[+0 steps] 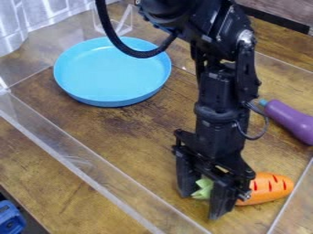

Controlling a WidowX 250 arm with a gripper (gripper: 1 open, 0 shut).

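My gripper point(206, 187) is low over the wooden surface, its fingers around the green leafy top of a toy carrot point(266, 187). The orange body of the carrot sticks out to the right of the fingers. Whether the fingers are closed on it I cannot tell.
A blue plate point(113, 69) lies at the back left. A purple eggplant point(288, 121) is at the right. A clear plastic edge runs along the lower left, with a blue object point(9, 218) beyond it. The left middle of the wood is bare.
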